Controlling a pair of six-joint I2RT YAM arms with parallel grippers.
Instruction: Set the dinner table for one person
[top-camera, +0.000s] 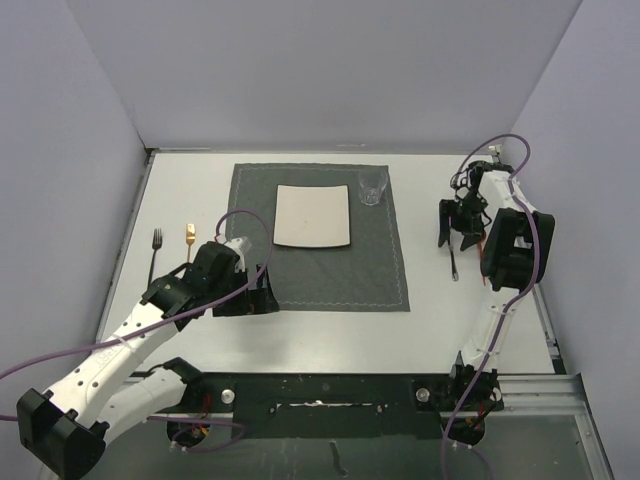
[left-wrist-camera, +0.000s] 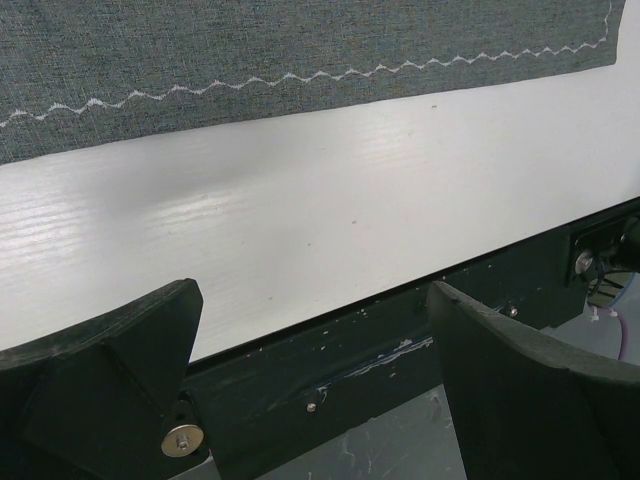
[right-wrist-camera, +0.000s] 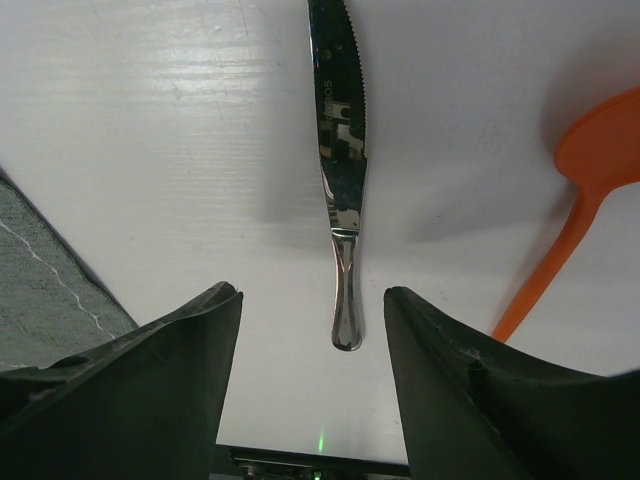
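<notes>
A silver knife (right-wrist-camera: 342, 180) lies on the white table in the right wrist view, its handle end between and just beyond my right gripper's fingertips. My right gripper is part open above it and touches nothing that I can see. To the right lies an orange spoon (right-wrist-camera: 562, 240), partly cut off. On the grey placemat (top-camera: 370, 270) rest a square whitish plate (top-camera: 312, 216) and, at its upper right, a clear glass (top-camera: 372, 187). My left gripper stands open and empty over the mat's lower left edge.
A dark fork (top-camera: 155, 252) and a gold-coloured utensil (top-camera: 190, 236) lie on the table's left side, the latter partly behind the left arm. Bare table (top-camera: 400, 345) runs along the front. Walls close in the back and right.
</notes>
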